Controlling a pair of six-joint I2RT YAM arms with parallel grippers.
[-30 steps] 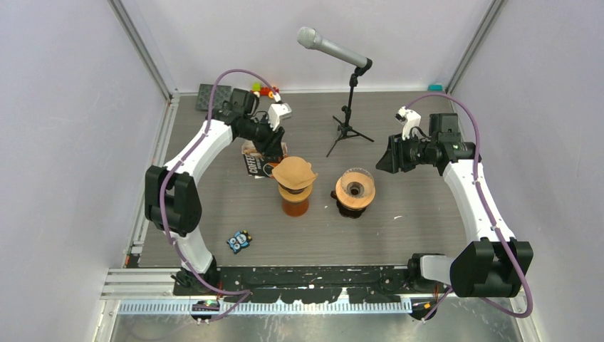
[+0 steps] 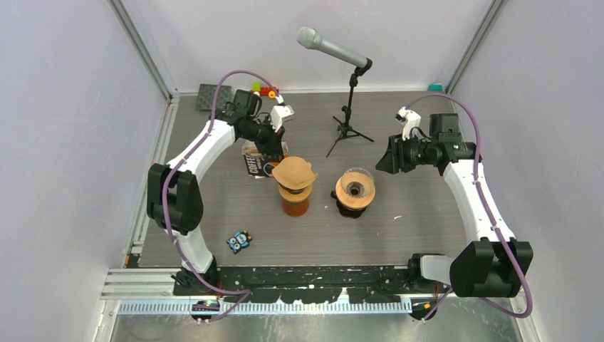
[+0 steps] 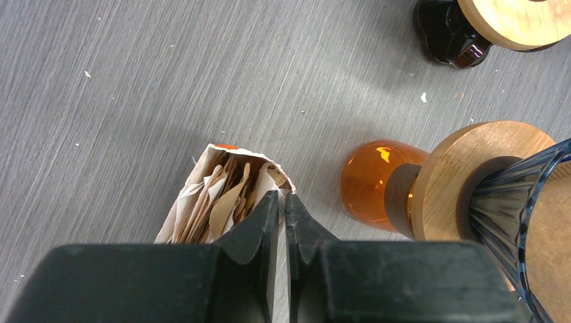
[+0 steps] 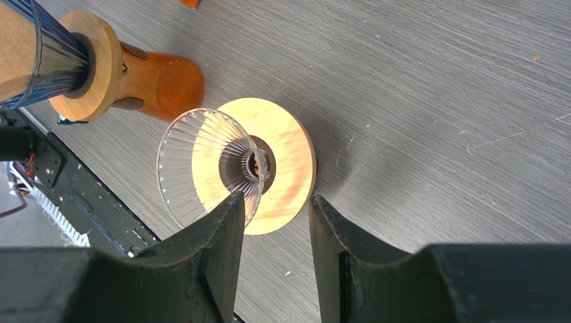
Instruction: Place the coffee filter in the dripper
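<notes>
My left gripper is over the box of coffee filters, its fingertips close together at white paper on the box's right side; whether they grip it is unclear. The box holds several brown and white filters. A clear ribbed dripper sits empty on a wooden-collared dark base. A second dripper on an amber carafe has a brown filter in it. My right gripper hangs near the clear dripper, fingers apart, empty.
A microphone on a tripod stand stands at the back. A grey pad and small toys lie at the back left, a blue owl item at the front left. The table's right part is clear around the dark base.
My left arm has shifted very slightly over the filter box. The right arm and the drippers look unmoved.
</notes>
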